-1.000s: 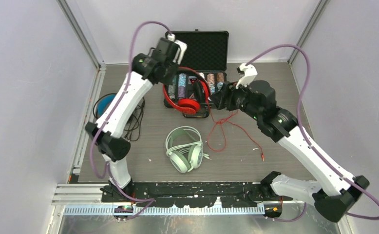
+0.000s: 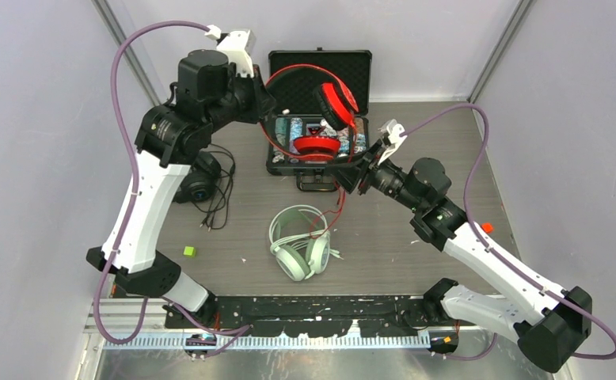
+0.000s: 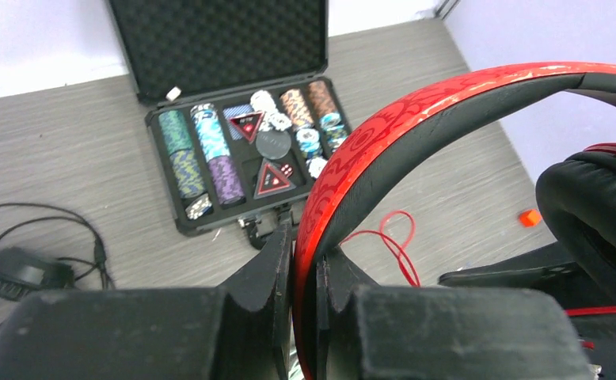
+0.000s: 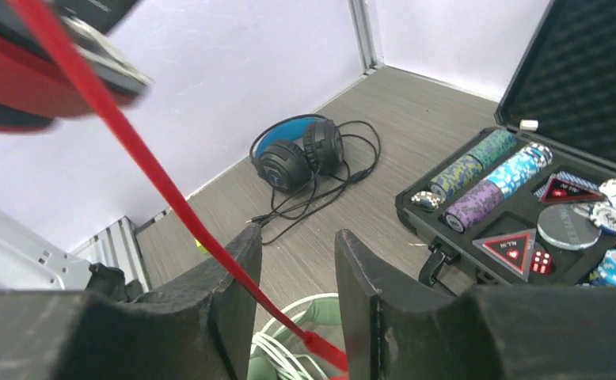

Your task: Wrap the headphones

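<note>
Red-and-black headphones (image 2: 332, 107) hang high in the top view, my left gripper (image 2: 257, 99) shut on their headband (image 3: 384, 138). In the left wrist view the band rises from between its fingers. Their red cable dangles toward the table. My right gripper (image 2: 344, 166) is just below and right of the ear cups; in the right wrist view (image 4: 297, 301) its fingers stand part open, with the red cable (image 4: 170, 190) running down between or behind them. White-green headphones (image 2: 297, 253) lie on the table below.
An open case of poker chips (image 2: 297, 166) sits at the back. Black headphones (image 4: 285, 166) with coiled cables lie on the left. A green cube (image 2: 190, 251) and an orange cube (image 3: 530, 217) lie at the sides. The table's right part is mostly clear.
My left gripper has lifted the red headphones and moved left, drawing the cable up off the table. My right gripper has moved left and toward the front, closer to the hanging cable.
</note>
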